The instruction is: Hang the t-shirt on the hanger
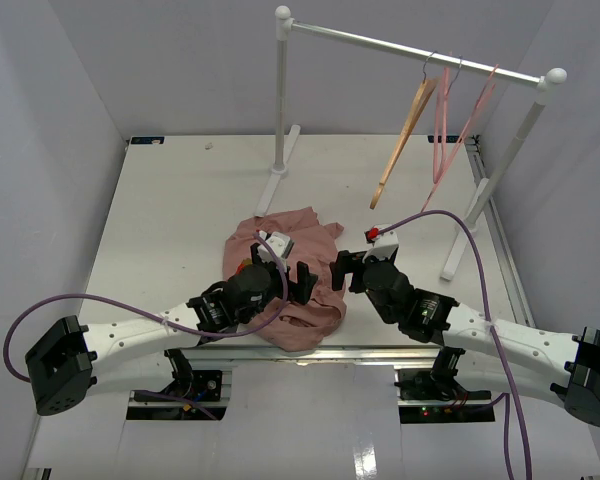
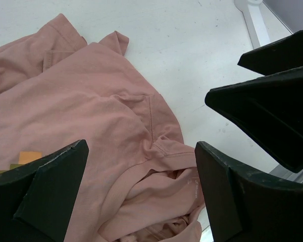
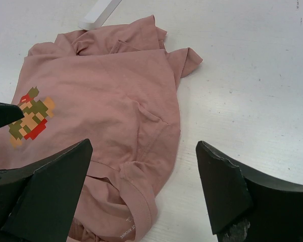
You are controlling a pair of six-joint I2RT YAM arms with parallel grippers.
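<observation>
A crumpled pink t shirt (image 1: 310, 310) with a pixel print (image 3: 33, 116) lies on the white table under both grippers. My left gripper (image 1: 302, 282) hangs over its middle, fingers spread open in the left wrist view (image 2: 139, 161). My right gripper (image 1: 345, 270), beside it at the shirt's right edge, is also open, with nothing between its fingers. At the back right a wooden hanger (image 1: 400, 140) and pink hangers (image 1: 443, 120) hang from the rail.
The white rack (image 1: 380, 45) spans the back and right, its feet (image 1: 275, 180) on the table behind and right of the shirt. Bare table (image 1: 160, 200) shows on the left and in the middle back. The two grippers are close together.
</observation>
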